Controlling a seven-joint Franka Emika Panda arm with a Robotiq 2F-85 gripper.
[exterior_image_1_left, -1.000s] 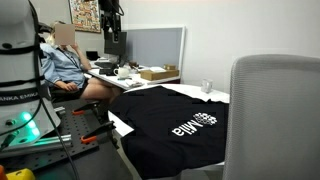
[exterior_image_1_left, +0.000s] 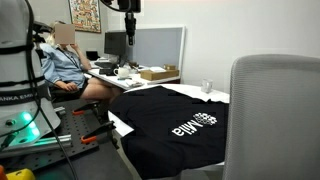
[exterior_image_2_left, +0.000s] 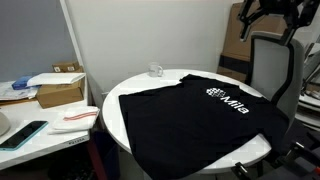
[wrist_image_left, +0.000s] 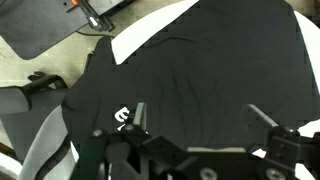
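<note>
A black cloth garment (exterior_image_1_left: 165, 125) with white "Mila" lettering (exterior_image_2_left: 228, 100) lies spread over the white round table (exterior_image_2_left: 112, 112), one part hanging past the front edge in the second exterior view. My gripper (exterior_image_1_left: 130, 38) is high above the table's far side, open and clear of the cloth. From the wrist view, the gripper has its fingers wide apart over the dark fabric (wrist_image_left: 205, 65), with nothing between them. Part of the white print shows beside the left finger.
A clear glass mug (exterior_image_2_left: 155, 69) stands near the table's back edge. A grey chair (exterior_image_1_left: 270, 115) is close to the table. The side desk holds a cardboard box (exterior_image_2_left: 57, 93), a folded towel (exterior_image_2_left: 73, 118) and a smartphone (exterior_image_2_left: 23, 135). Someone sits at the far left.
In the first exterior view, my gripper has shifted to the right, staying high up. The cloth looks unmoved.
</note>
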